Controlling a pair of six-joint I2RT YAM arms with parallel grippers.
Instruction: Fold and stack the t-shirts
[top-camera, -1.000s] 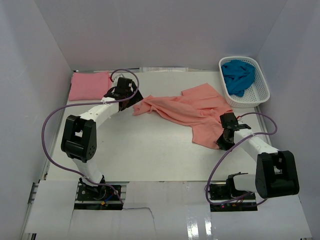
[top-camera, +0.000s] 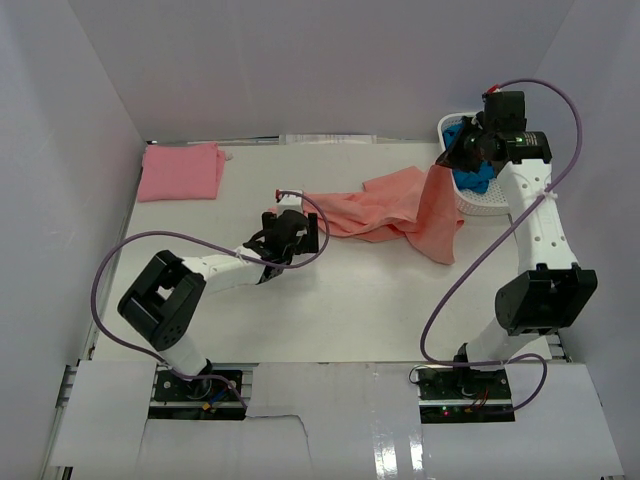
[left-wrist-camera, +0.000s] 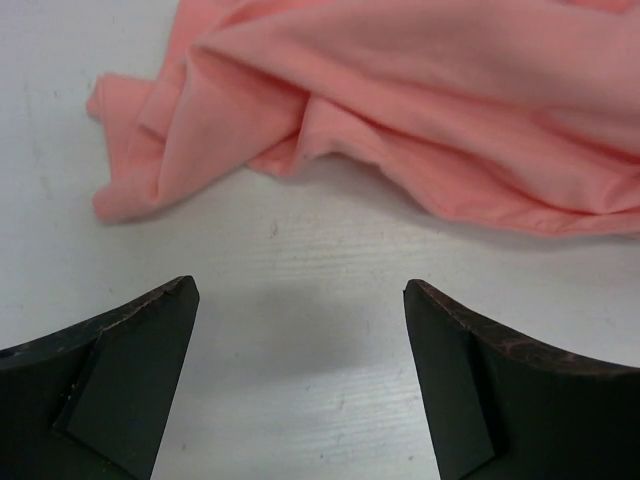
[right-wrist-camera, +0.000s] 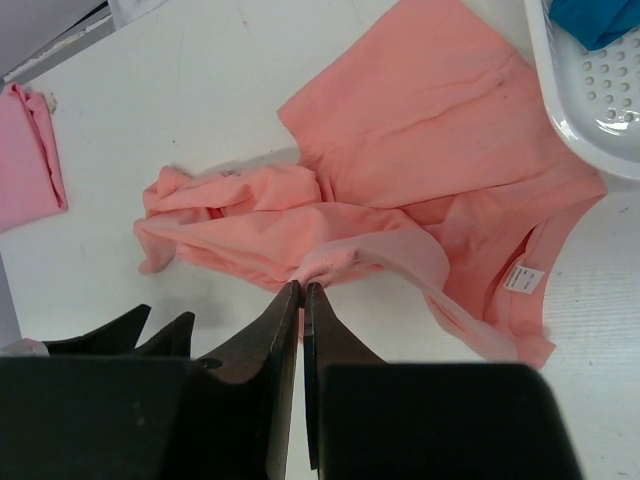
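Observation:
A salmon t-shirt (top-camera: 370, 210) lies crumpled across the table, its right part drawn upward. My right gripper (top-camera: 450, 160) is raised by the basket, shut on a corner of it; in the right wrist view the cloth (right-wrist-camera: 430, 160) spreads below the fingertips. My left gripper (top-camera: 290, 234) is open, low over the table just in front of the shirt's left part; in the left wrist view the cloth (left-wrist-camera: 420, 100) is beyond its fingers, with bare table between them. A folded pink shirt (top-camera: 178, 173) lies at the back left.
A white basket (top-camera: 490, 205) with blue cloth (right-wrist-camera: 600, 15) stands at the back right, partly behind my right arm. The front and left middle of the table (top-camera: 330, 310) are clear.
My right gripper has risen and moved back toward the basket, lifting the shirt's corner. My left gripper has moved right and forward, away from the folded shirt, to in front of the salmon one.

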